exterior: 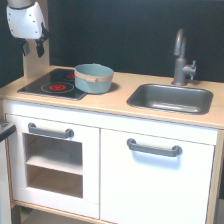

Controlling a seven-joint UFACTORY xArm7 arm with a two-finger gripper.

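My gripper (pixel 32 45) hangs at the top left on the white arm, above the left end of the counter, in front of a wooden post. Its dark fingers are small and I cannot tell whether they are open or shut. A grey-blue pot (pixel 94 84) stands on the right side of the black cooktop (pixel 52 89).
A steel sink (pixel 170 98) with a grey faucet (pixel 180 60) takes up the right of the wooden counter (pixel 120 112). Below are white cabinets with dark handles (pixel 153 149) and an open shelf at the left. The dark back wall rises behind.
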